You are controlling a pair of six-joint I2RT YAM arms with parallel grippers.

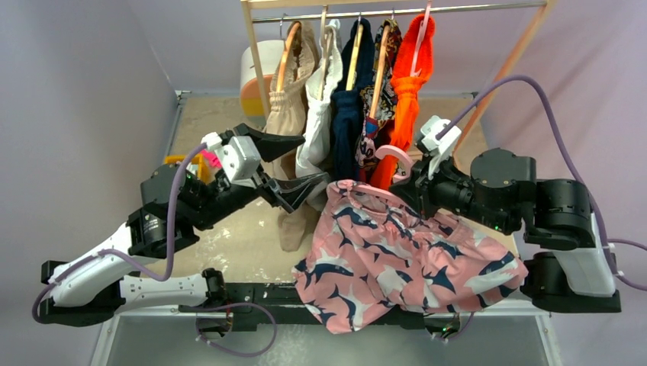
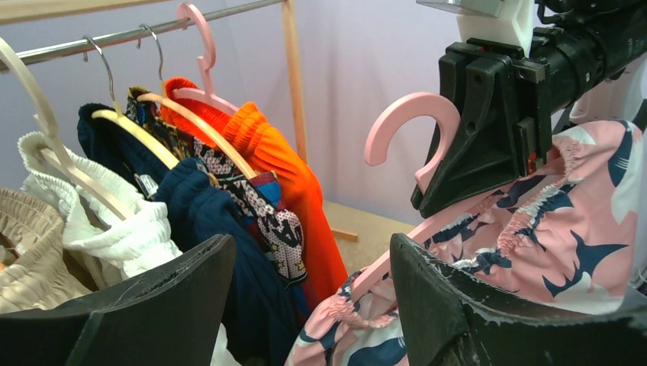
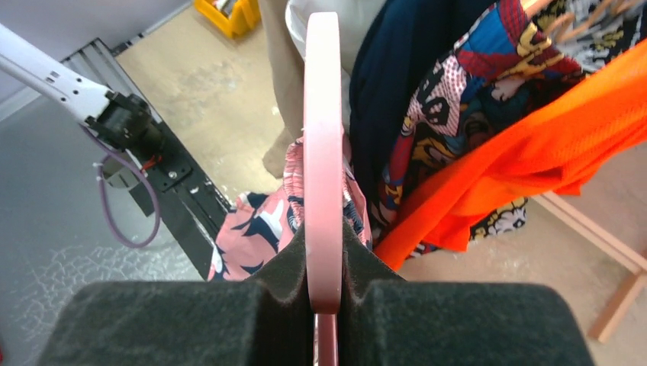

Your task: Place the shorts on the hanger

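Note:
Pink shorts with navy and white sharks hang in the air, their waistband around a pink hanger. My right gripper is shut on the hanger just below its hook; in the right wrist view the pink hook rises between the fingers. The left wrist view shows the hanger's bar running inside the waistband, with the near end of the waistband around it. My left gripper stands open to the left of the shorts, nothing between its fingers.
Behind, a metal rail on a wooden frame carries several garments, with orange shorts rightmost and beige ones leftmost. Bare rail lies right of the orange shorts. A yellow bin sits behind my left arm.

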